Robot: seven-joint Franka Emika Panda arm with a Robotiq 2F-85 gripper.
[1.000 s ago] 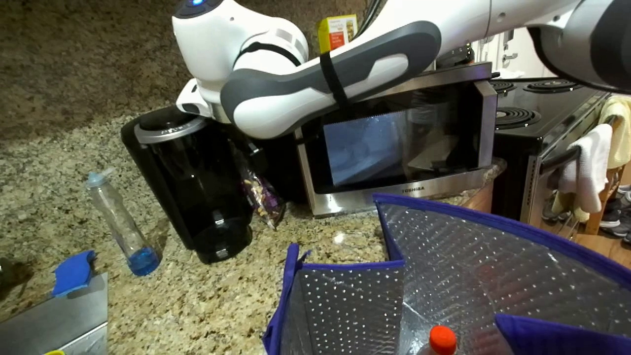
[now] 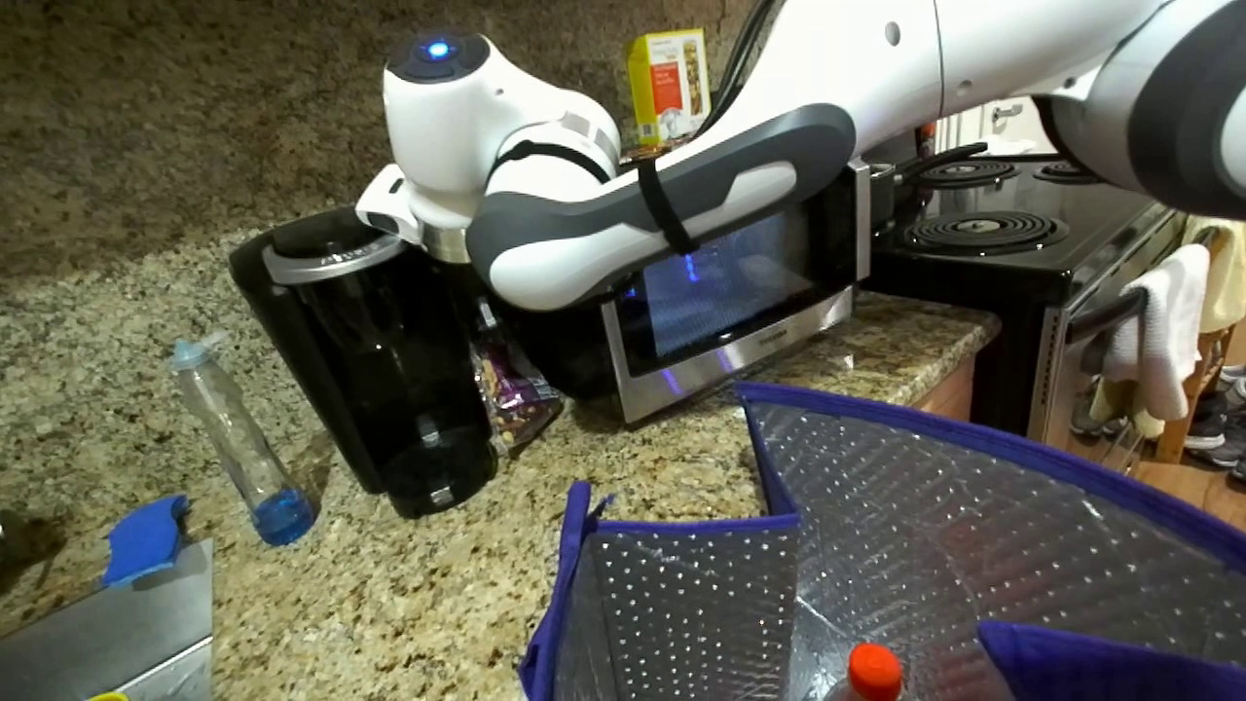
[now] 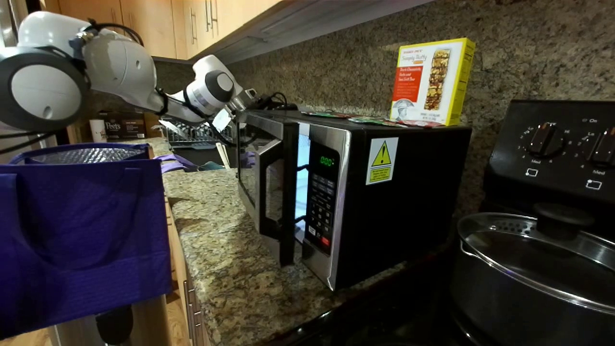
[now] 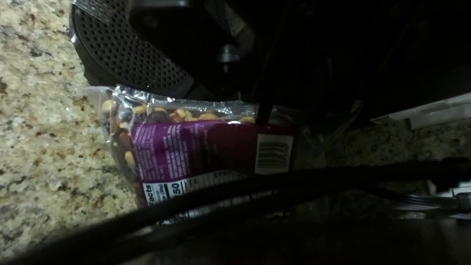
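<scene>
A clear bag of nuts with a purple label [image 4: 172, 145] lies on the counter in the wrist view, beside a perforated black tray [image 4: 128, 53]. In exterior view 1 the same bag [image 2: 514, 386] sits between the black coffee maker [image 2: 374, 350] and the microwave [image 2: 724, 304]. The arm's end is low behind the coffee maker. One dark finger [image 4: 264, 114] appears at the bag's upper edge, but deep shadow hides the rest of the gripper and whether the bag is held. The microwave door [image 3: 271, 179] stands ajar with light inside.
Dark cables [image 4: 185, 194] cross the wrist view. A blue insulated bag [image 3: 86, 230] stands in front of the counter; a bottle with a red cap [image 2: 873, 672] is inside it. A yellow box [image 3: 432, 80] stands on the microwave. Open counter lies left of the insulated bag.
The arm's end has come down and slightly right. The microwave door has swung closer to its body. The nut bag sits at a different tilt.
</scene>
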